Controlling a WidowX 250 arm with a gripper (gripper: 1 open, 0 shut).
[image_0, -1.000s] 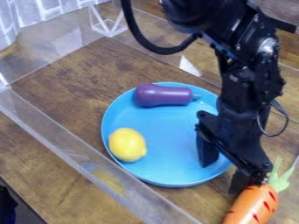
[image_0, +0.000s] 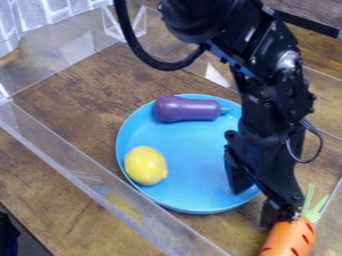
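My black gripper (image_0: 259, 188) hangs low over the right rim of a blue plate (image_0: 181, 143), just above the leafy end of an orange toy carrot (image_0: 289, 240), which lies on the wood beside the plate. Its fingers are dark and overlap the carrot's top, so contact cannot be told. The plate holds a purple eggplant (image_0: 183, 108) at the back and a yellow lemon (image_0: 144, 163) at the left.
A clear plastic wall runs diagonally along the lower left of the wooden surface (image_0: 67, 115). The wood left of the plate is bare.
The arm and gripper have shifted very slightly; the plate, eggplant, lemon and carrot look nearly the same.
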